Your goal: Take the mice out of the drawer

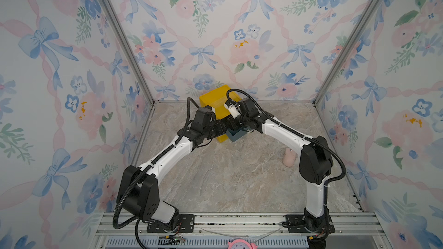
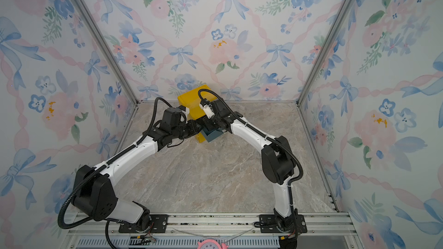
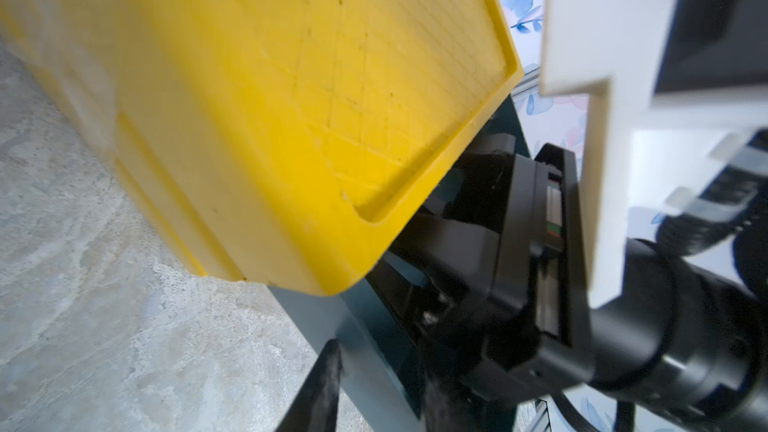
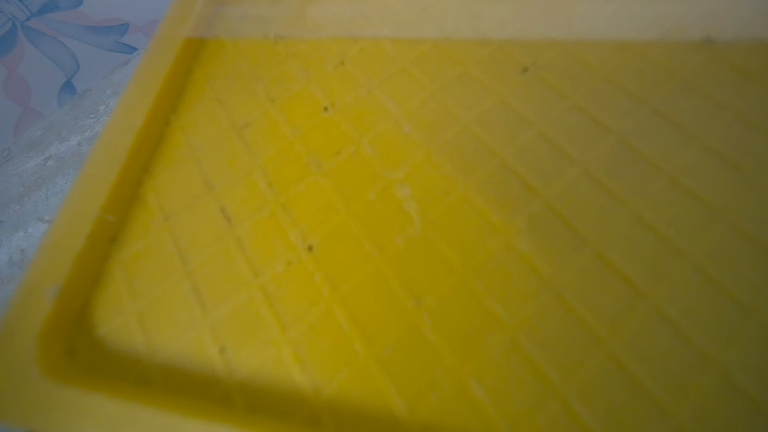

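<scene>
A yellow drawer unit [image 1: 214, 94] stands at the back middle, with a dark blue-grey drawer [image 1: 237, 135] pulled out at its front. My left gripper is at the drawer's grey wall and appears shut on it. My right gripper [image 1: 234, 122] reaches down into the drawer under the yellow top; its fingers are mostly hidden, so whether it is open or shut, and its contents, cannot be seen. The right wrist view shows only the yellow surface [image 4: 384, 216], close up. No mouse is visible inside the drawer.
A pink mouse [image 1: 289, 157] lies on the marble table at the right, in front of the right arm. The table's front half and left side are clear. Patterned walls enclose the table.
</scene>
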